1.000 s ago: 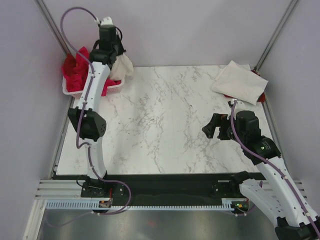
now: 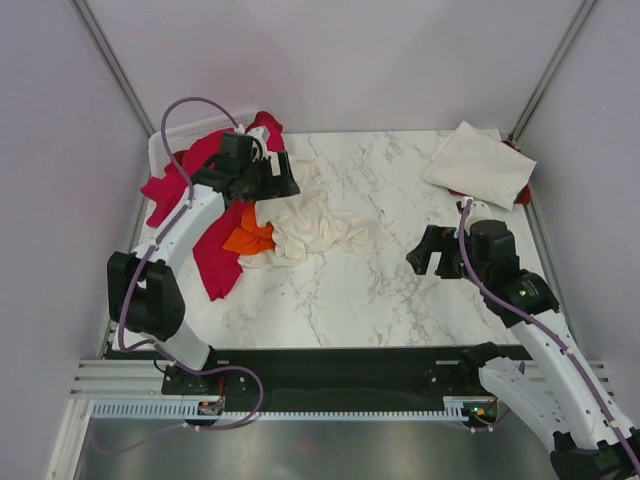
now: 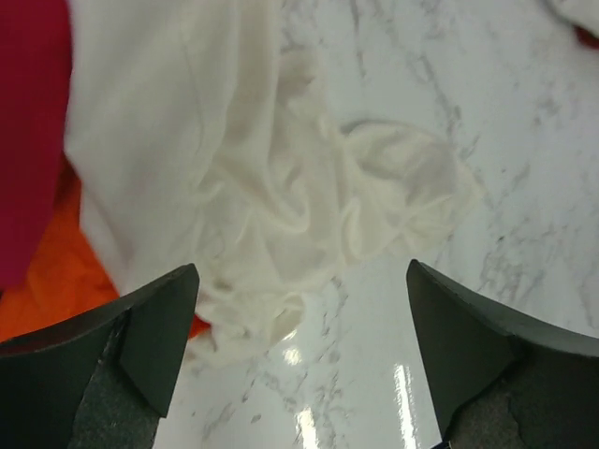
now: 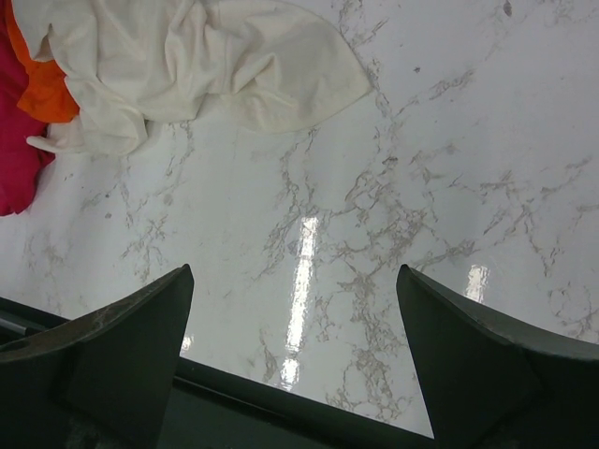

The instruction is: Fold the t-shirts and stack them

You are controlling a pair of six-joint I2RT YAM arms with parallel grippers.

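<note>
A crumpled cream shirt (image 2: 322, 226) lies in loose folds on the left half of the table, its tail end spread toward the middle. Partly under it are an orange shirt (image 2: 250, 234) and red shirts (image 2: 215, 263), which trail out of the basket onto the marble. My left gripper (image 2: 283, 177) is over the cream cloth's upper part, fingers apart, gripping nothing. In the left wrist view the cream shirt (image 3: 281, 201) lies below and beyond the spread fingers. Over bare table at the right, my right gripper (image 2: 422, 262) stands open and empty. A folded cream shirt (image 2: 480, 165) rests at the back right.
A white basket (image 2: 184, 135) stands at the back left, draped with red cloth. Some red fabric (image 2: 523, 194) shows under the folded stack. Bare marble table (image 2: 330, 305) stretches across the front and middle.
A second ago the left gripper was at the basket with the cream shirt. Now that shirt lies on the table, released, with orange and red cloth dragged out. The right arm barely moved.
</note>
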